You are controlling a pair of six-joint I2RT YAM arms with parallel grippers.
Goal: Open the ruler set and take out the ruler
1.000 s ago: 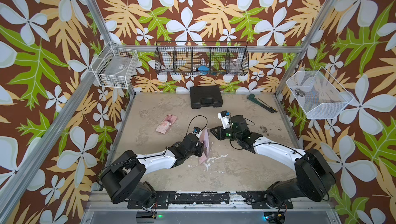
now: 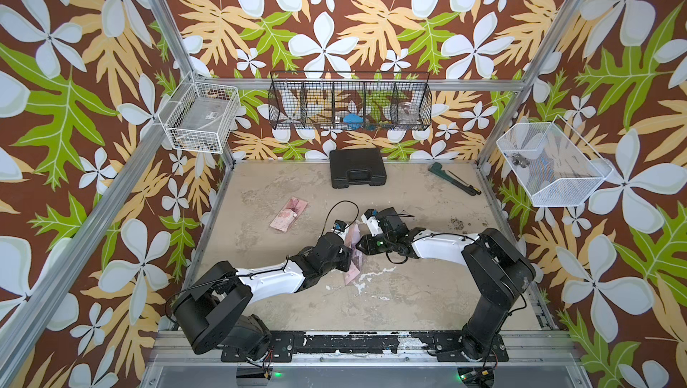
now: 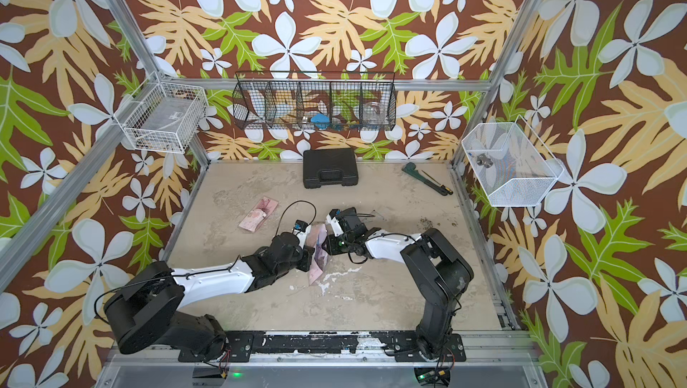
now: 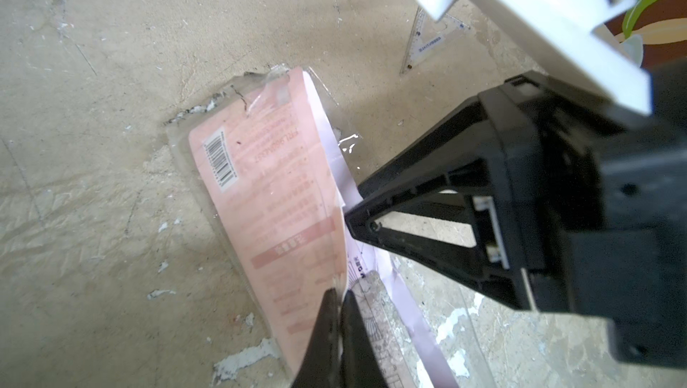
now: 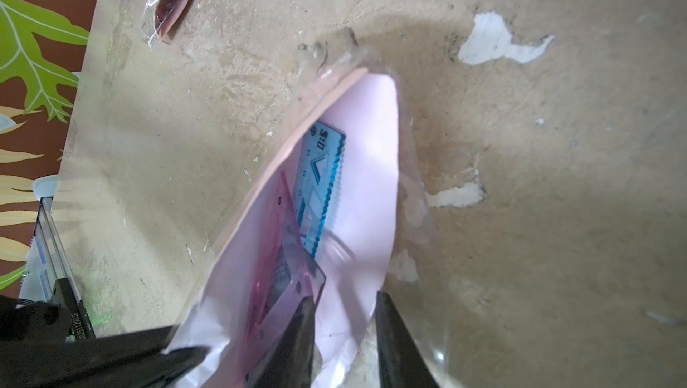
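The ruler set point(image 4: 275, 202), a pink card folder in a clear sleeve, stands spread on the table. Inside it, in the right wrist view, show a blue stencil ruler point(image 5: 318, 180) and a pink transparent piece point(image 5: 282, 245). My left gripper is shut on the folder's thin upper edge, pulling the pink side away from the white one. From the other side my right gripper reaches the folder, its fingers parted with part of the white card seen between them; what lies deeper between the tips is hidden.
A clear set square point(image 4: 429, 41) lies beyond the folder. A second pink packet point(image 2: 288, 214) is at left, a black case point(image 2: 357, 167) at the back, a green-handled tool point(image 2: 454, 177) at back right. The front table is clear.
My right gripper has moved left, up to the folder. The left arm and its hold on the folder's edge look unchanged.
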